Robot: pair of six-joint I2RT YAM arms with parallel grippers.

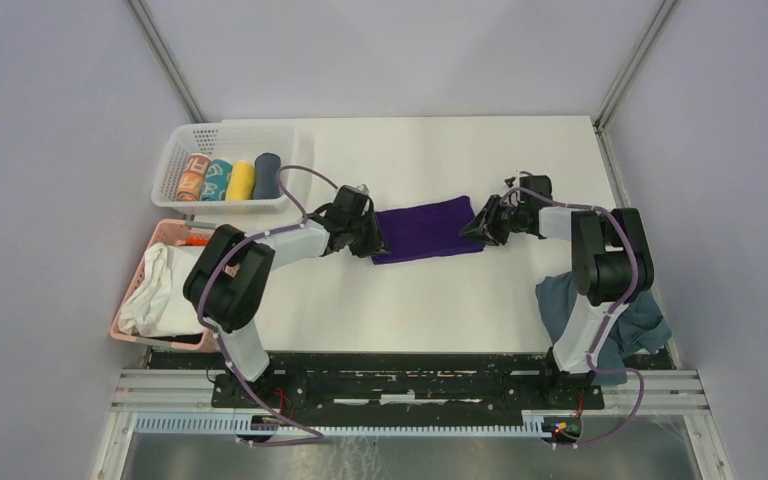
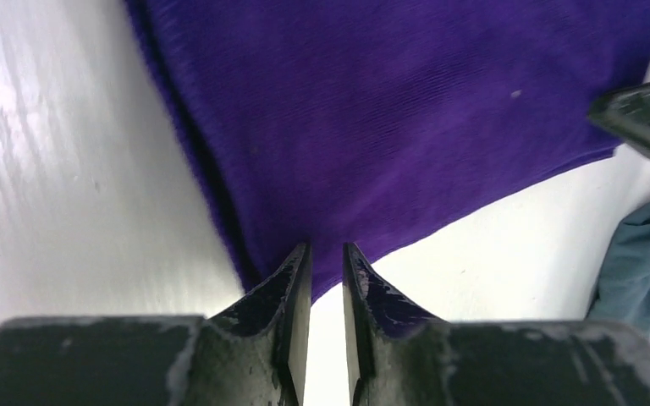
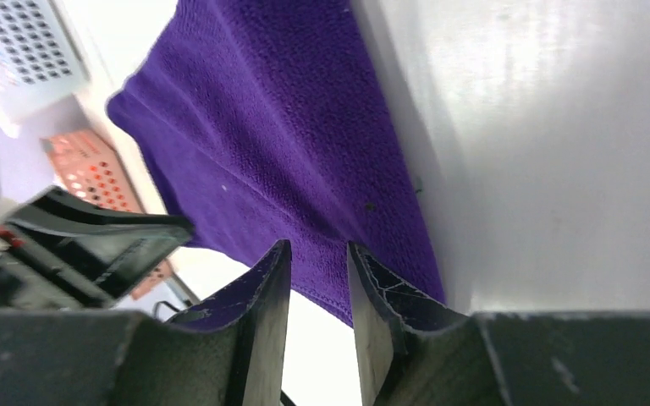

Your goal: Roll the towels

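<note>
A purple towel [image 1: 425,228], folded into a flat rectangle, lies on the white table between my two grippers. My left gripper [image 1: 375,240] is over its left edge; in the left wrist view its fingers [image 2: 292,296] stand a small gap apart above the near left corner, with no cloth seen clasped. Over the towel's right edge is my right gripper [image 1: 478,232]. The right wrist view shows its fingers [image 3: 262,292] slightly apart over the towel, again with nothing plainly gripped. Whether the tips touch cloth is hard to tell.
A white basket [image 1: 171,170] at the back left holds several rolled towels. Below it a pink basket [image 1: 132,290] contains white cloth [image 1: 173,292]. Crumpled blue-grey cloth [image 1: 640,315] lies at the front right. The table's middle front is bare.
</note>
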